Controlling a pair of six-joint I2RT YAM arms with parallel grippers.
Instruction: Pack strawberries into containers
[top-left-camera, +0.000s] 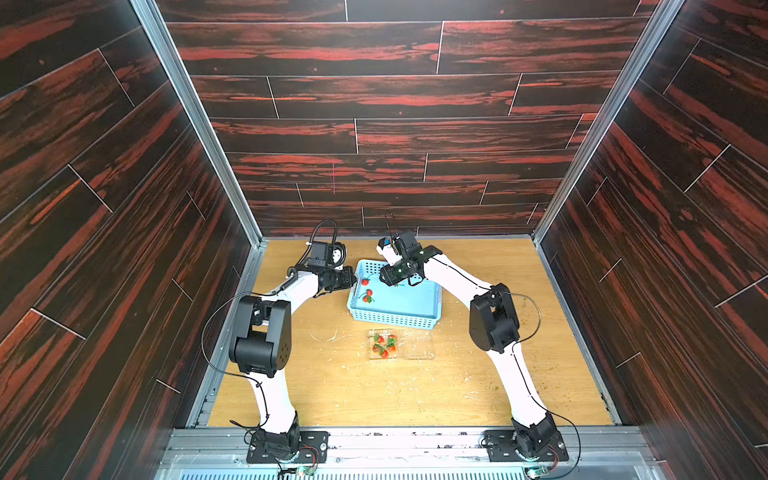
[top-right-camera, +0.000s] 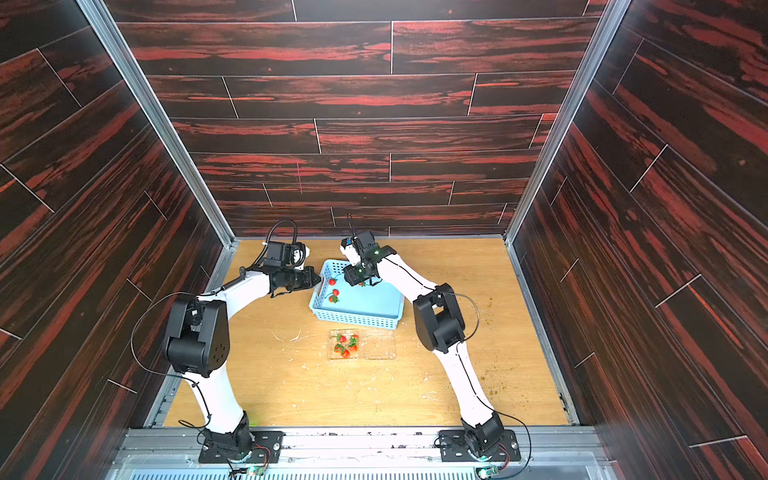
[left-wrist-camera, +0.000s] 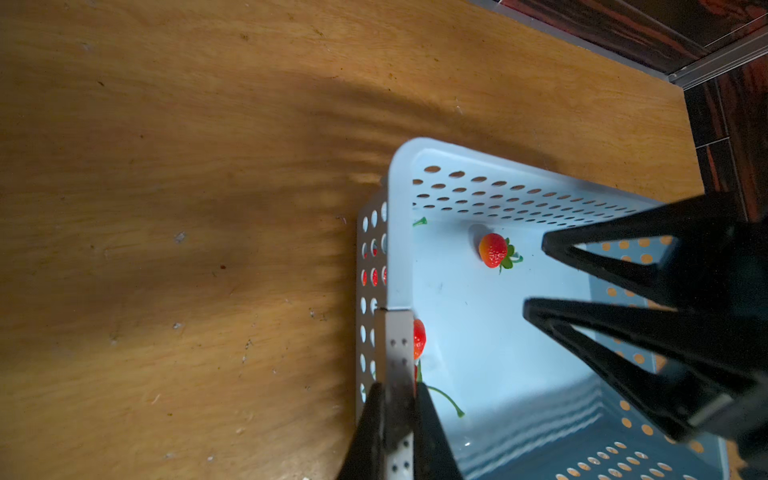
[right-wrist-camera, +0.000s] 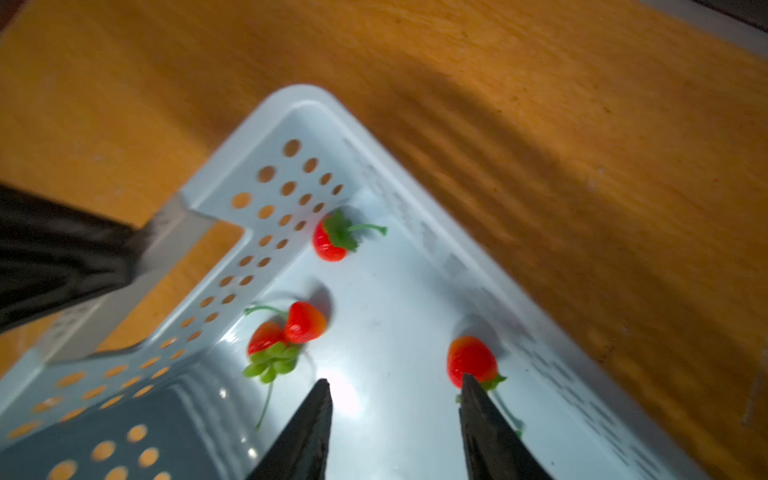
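My left gripper is shut on the left rim of the light blue basket (left-wrist-camera: 401, 224). Inside the basket, above its floor, my right gripper is open and empty. A strawberry (right-wrist-camera: 470, 358) lies just beyond the gap between its fingertips, near the back wall. Two strawberries touch near the left wall, one red-orange (right-wrist-camera: 304, 322) and one with a green cap (right-wrist-camera: 268, 340). Another strawberry (right-wrist-camera: 332, 237) sits in the back left corner. In front of the basket, the clear container (top-left-camera: 415, 345) stands with its lid open; its left half holds several strawberries (top-left-camera: 384, 345).
The table (top-left-camera: 320, 392) is clear in front of the container and to the right of the basket. Perforated basket walls surround the strawberries inside. The dark rear wall (top-left-camera: 384, 192) stands behind the table.
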